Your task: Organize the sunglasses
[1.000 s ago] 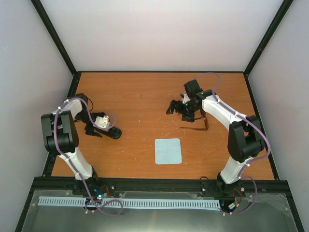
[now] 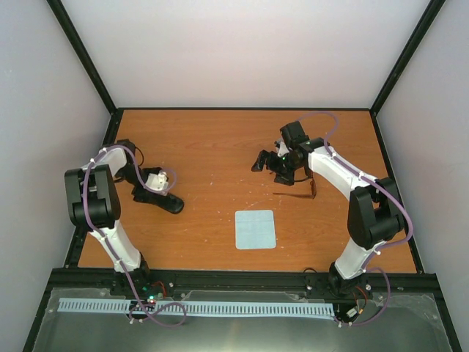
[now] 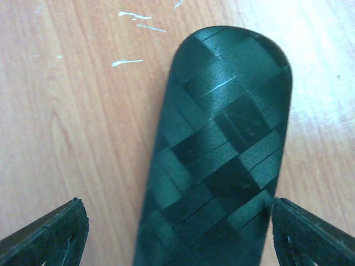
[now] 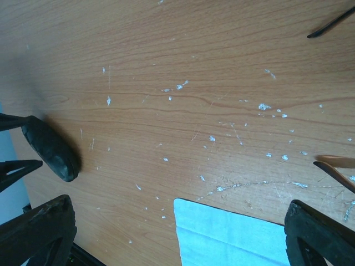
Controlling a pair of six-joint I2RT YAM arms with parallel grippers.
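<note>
A black, checker-patterned glasses case (image 3: 216,144) lies on the wooden table under my open left gripper, its end between the fingertips; in the top view the case (image 2: 168,202) is at the left. My right gripper is open above the table, with nothing between its fingers. Brown sunglasses (image 2: 311,189) lie below the right arm; the tips of their temples (image 4: 333,166) show at the right edge of the right wrist view. A light-blue cloth (image 2: 255,229) lies right of center, nearer the front.
The middle and back of the table (image 2: 212,147) are clear. A dark frame runs around the table's edges, with pale walls beyond.
The case's free end at the left has shifted slightly toward the front, with small movement of the left gripper over it. The right arm is almost unchanged.
</note>
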